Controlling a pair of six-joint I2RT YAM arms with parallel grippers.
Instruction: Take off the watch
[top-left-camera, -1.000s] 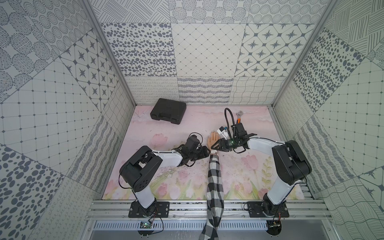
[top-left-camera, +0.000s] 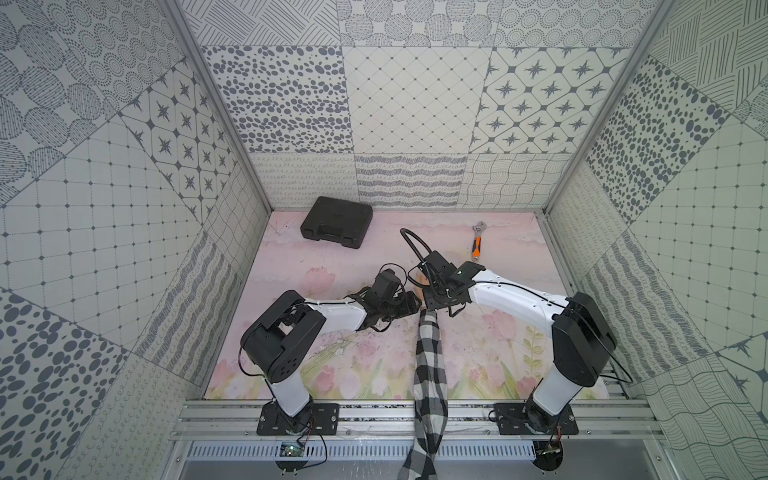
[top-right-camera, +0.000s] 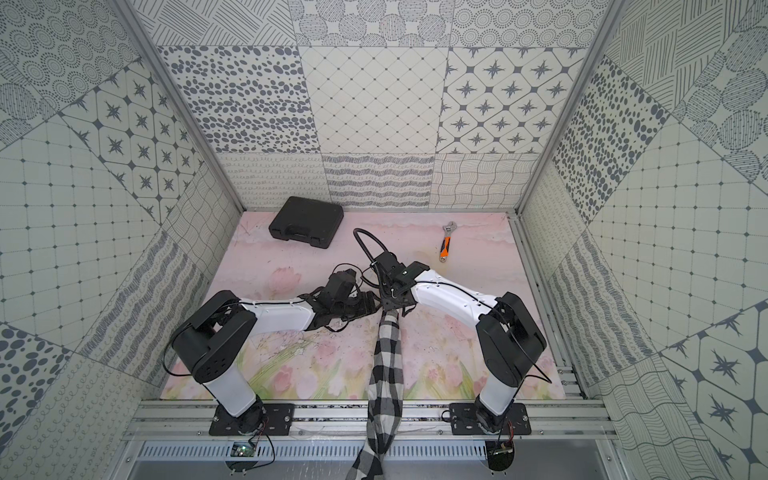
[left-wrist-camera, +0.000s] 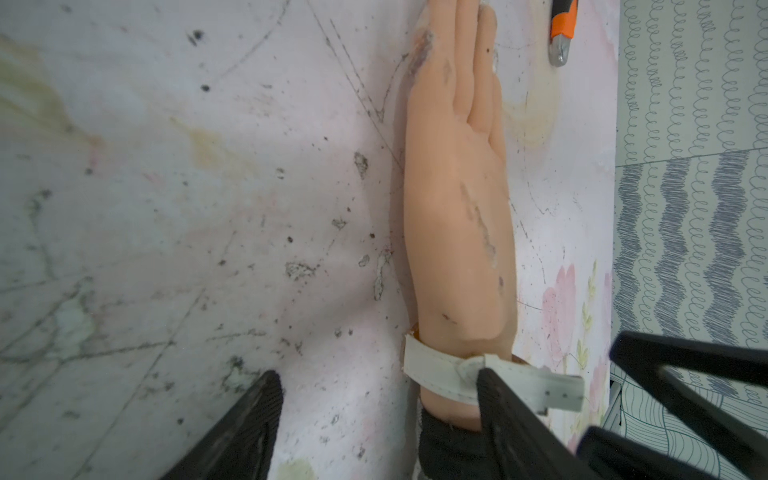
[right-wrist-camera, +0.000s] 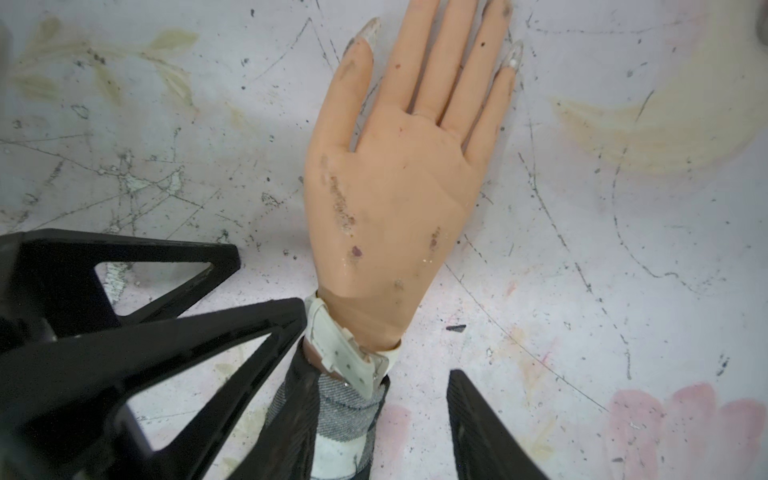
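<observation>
A white watch strap (right-wrist-camera: 340, 348) circles the wrist of a mannequin hand (right-wrist-camera: 384, 216) lying palm up on the table. In the left wrist view, the strap's loose end (left-wrist-camera: 560, 389) sticks out to the right. My left gripper is partly open beside the wrist; one fingertip (right-wrist-camera: 297, 312) reaches the strap's left edge, though contact is hard to judge. Nothing shows held between its fingers. Right above the wrist, my right gripper points down, open, with the strap's end below and between its fingers. The watch face is hidden.
A checked sleeve (top-left-camera: 429, 368) runs from the wrist to the front edge. At the back stand a black case (top-left-camera: 337, 221) and, to the right, an orange-handled wrench (top-left-camera: 477, 241). Both grippers are close together over the wrist.
My right gripper has moved left from beside the hand to above the wrist and turned to point down, covering the hand from above. The left arm looks unchanged.
</observation>
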